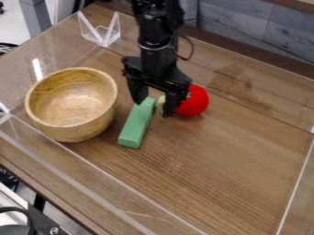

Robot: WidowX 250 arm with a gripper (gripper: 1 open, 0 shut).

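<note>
My black gripper [160,90] hangs near the middle of the camera view, its fingers apart, low over the area between a green bar [136,124] and a red ball-like object [193,100]. A small pale green-yellow item is partly visible beside the red object, mostly hidden behind the gripper. I cannot tell whether the fingers touch any of these.
A wide tan bowl [72,127] fills the left side. A clear plastic piece [99,27] lies at the back left. The right half of the wooden table [240,165] is bare, with a dark wall behind it.
</note>
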